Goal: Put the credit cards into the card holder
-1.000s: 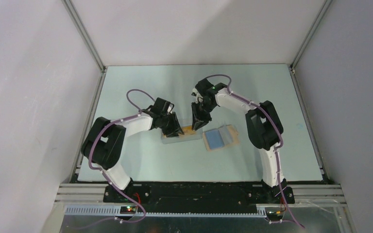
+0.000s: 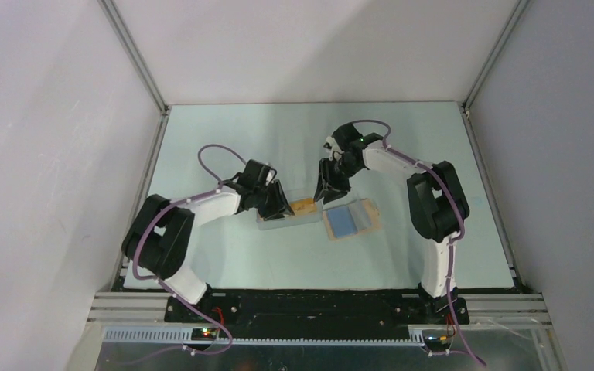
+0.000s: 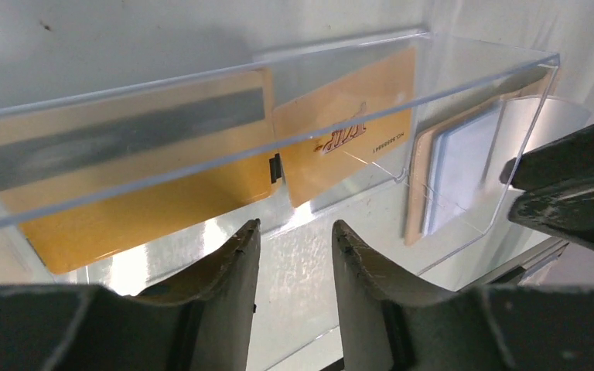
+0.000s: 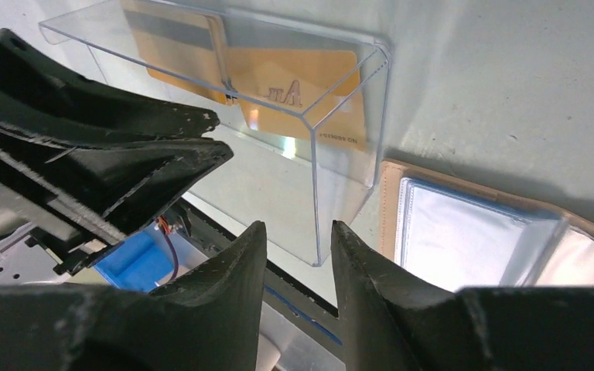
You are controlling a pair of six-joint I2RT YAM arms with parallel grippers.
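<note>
The clear acrylic card holder (image 3: 479, 58) lies mid-table with gold cards (image 3: 147, 201) inside; another gold card (image 4: 294, 93), printed, stands beside them near the holder's right end. My left gripper is open over the holder's front side, nothing between its fingers. My right gripper hangs at the holder's right end, fingers apart with nothing seen between them. In the top view both grippers (image 2: 278, 205) partly hide the holder.
Right of the holder lies a tan board (image 2: 371, 224) with a blue-white card stack (image 2: 342, 222) and a clear sheet or sleeve on it. The back of the table is clear.
Since about a second ago my right gripper has moved right, to the holder's right end. My left arm has shifted slightly forward.
</note>
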